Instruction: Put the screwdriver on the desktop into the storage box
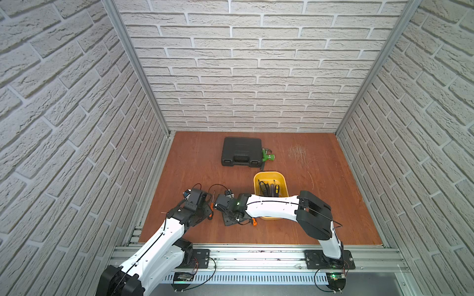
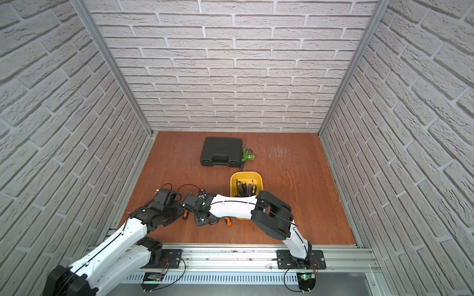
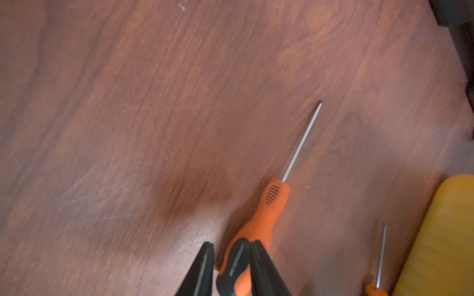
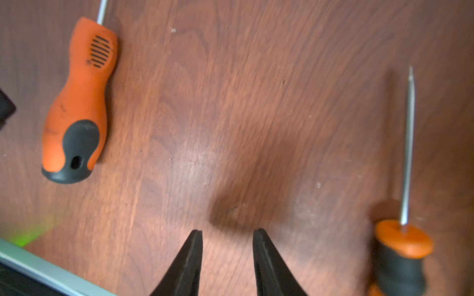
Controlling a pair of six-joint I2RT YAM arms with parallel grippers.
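An orange-black screwdriver (image 3: 266,204) lies under my left gripper, its handle between the fingers, which are closed on it. My right gripper stands part open over bare wood, with nothing between its fingers. In the right wrist view one screwdriver (image 4: 79,98) lies to its left and another (image 4: 402,239) to its right. The yellow storage box (image 1: 270,175) stands right of both grippers, with several tools inside and its front partly hidden by the right arm.
A black case (image 1: 241,150) lies at the back, with a green object (image 1: 269,157) beside it. The desktop's right side and back left are clear, apart from pale scratches at the right. The front edge (image 4: 49,273) is near the right gripper.
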